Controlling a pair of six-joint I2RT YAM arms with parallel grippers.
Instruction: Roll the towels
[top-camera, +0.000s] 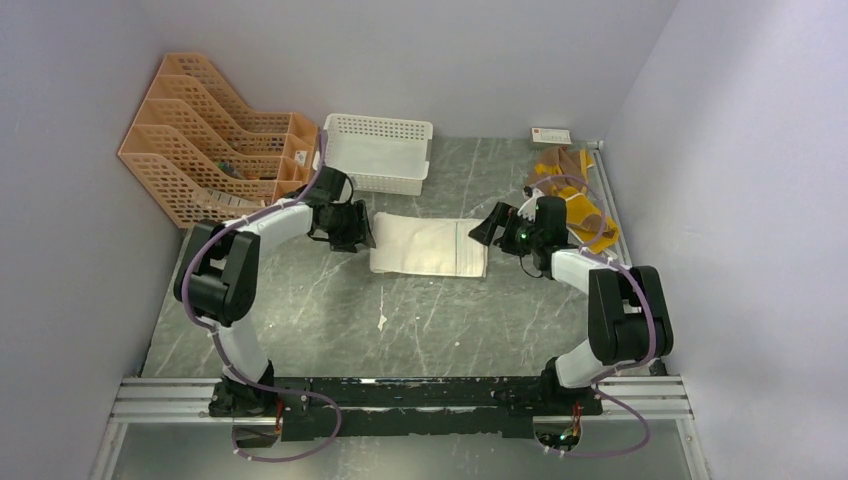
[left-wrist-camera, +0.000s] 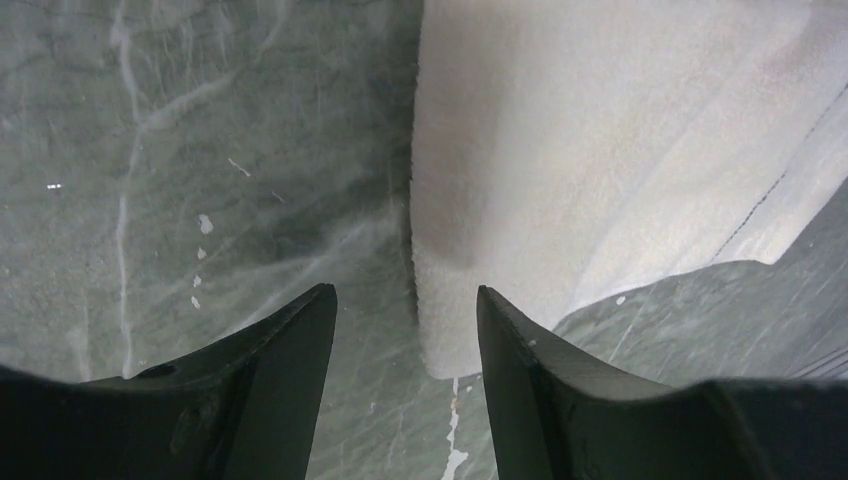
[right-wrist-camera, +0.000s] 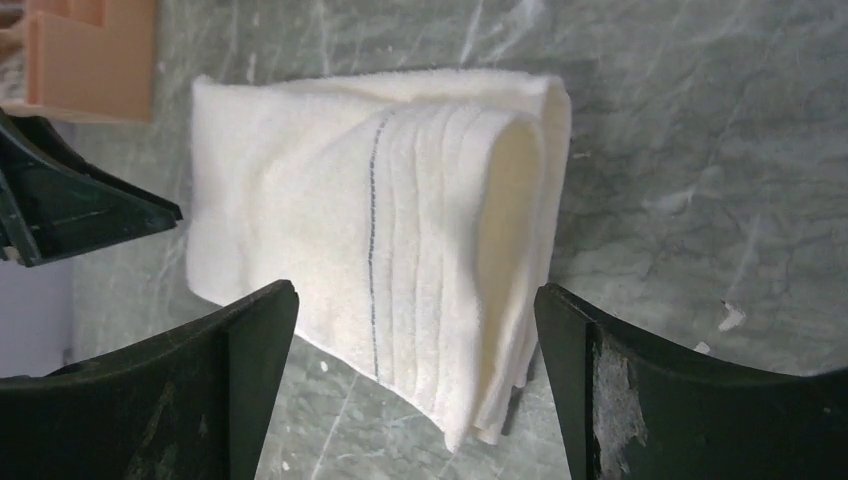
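A folded white towel (top-camera: 425, 246) lies flat in the middle of the table, a dark stripe running near its right end. In the right wrist view the folded layers of the towel (right-wrist-camera: 440, 210) gape a little at that end. At the towel's left edge my left gripper (top-camera: 360, 243) stands part open; the left wrist view shows one fingertip (left-wrist-camera: 320, 310) over bare table and the other over the towel (left-wrist-camera: 520, 180). Beside the right end is my right gripper (top-camera: 482, 224), fingers apart, with the towel in sight beyond them. Neither gripper holds anything.
A white basket (top-camera: 424, 175) stands behind the towel, with an orange tiered rack (top-camera: 150, 170) at the back left. A yellow and brown cloth (top-camera: 590, 222) lies at the far right. In front of the towel the table (top-camera: 440, 335) is clear.
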